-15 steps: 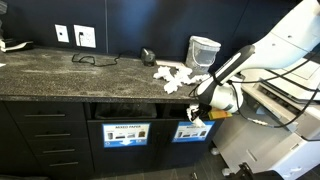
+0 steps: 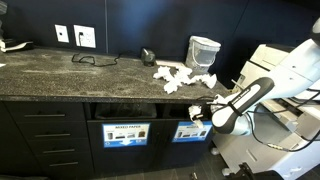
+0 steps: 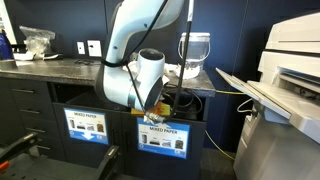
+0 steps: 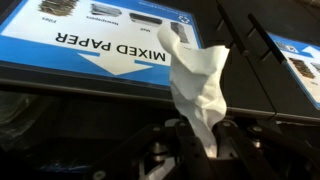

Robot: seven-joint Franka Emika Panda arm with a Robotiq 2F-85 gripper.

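Note:
A crumpled white paper piece (image 4: 198, 85) rises from between the dark fingers of my gripper, which is shut on it. Behind it in the wrist view are a blue-and-white MIXED PAPER label (image 4: 110, 40) and the dark bin openings. In exterior view 1 the gripper (image 2: 197, 114) is just below the counter's front edge, near the right-hand bin label (image 2: 192, 131). Exterior view 2 shows the gripper (image 3: 155, 112) low in front of the bin openings, with the held paper (image 3: 153, 119) small above the MIXED PAPER label (image 3: 163, 139).
More crumpled white paper (image 2: 180, 76) lies on the dark counter (image 2: 110, 80), beside a white bucket (image 2: 203, 51). A black cable (image 2: 95, 60) and a dark object (image 2: 148, 56) sit farther left. Another labelled bin (image 2: 125, 134) stands left of the gripper.
The arm's white wrist section has swung right and downward. The gripper stays near the right-hand bin, below the counter edge. The papers on the counter look unmoved.

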